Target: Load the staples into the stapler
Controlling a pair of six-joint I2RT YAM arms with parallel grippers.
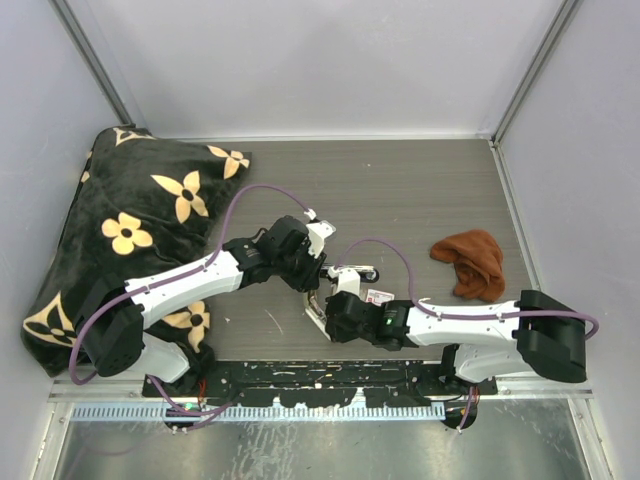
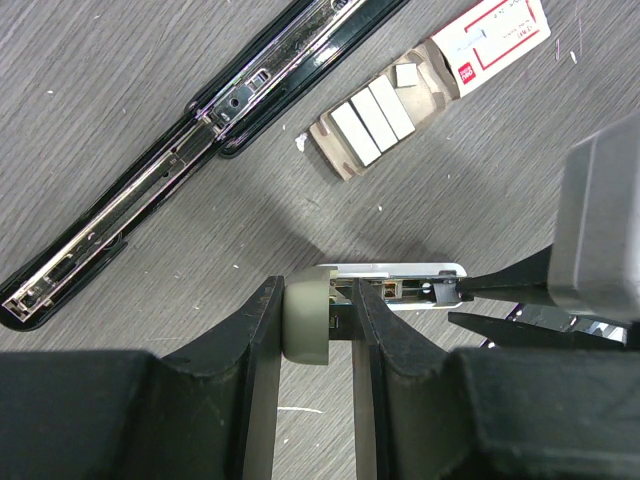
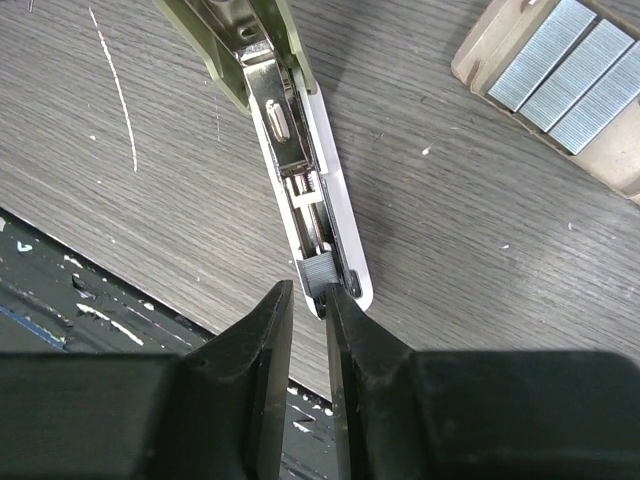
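The stapler lies opened, with a green lid (image 2: 305, 315) and a white base (image 3: 345, 210). My left gripper is shut on the green lid, one finger on each side. A short grey staple strip (image 3: 319, 272) is at the front end of the metal channel, ahead of the spring. My right gripper is shut on this strip, its fingertips right at the channel's end. Whether the strip is fully seated cannot be told. From the top view, both grippers meet at the stapler and largely hide it.
An open box (image 2: 345, 165) of staple strips lies close to the stapler. Behind it, a black stapler (image 2: 190, 150) is spread open. A brown cloth (image 1: 470, 264) sits at the right, a flowered dark cushion (image 1: 140, 215) at the left. The table's back is clear.
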